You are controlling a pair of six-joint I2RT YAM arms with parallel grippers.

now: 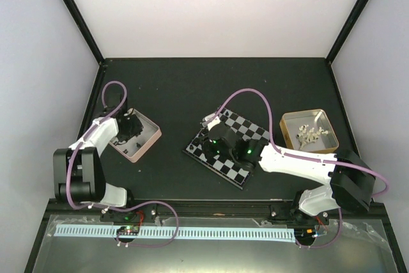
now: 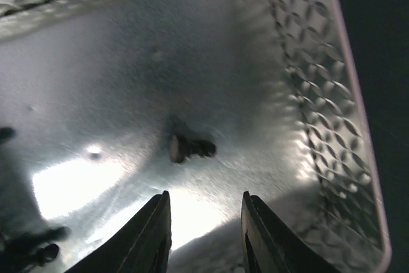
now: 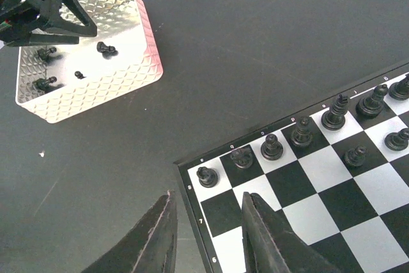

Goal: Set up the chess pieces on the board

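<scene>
My left gripper hangs open over the pink-rimmed tray (image 1: 148, 140), fingers apart with nothing between them. A black piece (image 2: 190, 148) lies on its side just beyond the fingertips; other black pieces lie at the left edge of the left wrist view. My right gripper is open above the near edge of the chessboard (image 3: 299, 193), empty. Black pieces stand along the board's far row, among them a pawn-sized piece (image 3: 207, 177) in the corner and a taller one (image 3: 334, 114); a few stand in the row in front.
A tan tray (image 1: 287, 126) of white pieces sits at the right. The dark table is clear behind the board and between the board and the pink tray. My right arm covers part of the board in the top view.
</scene>
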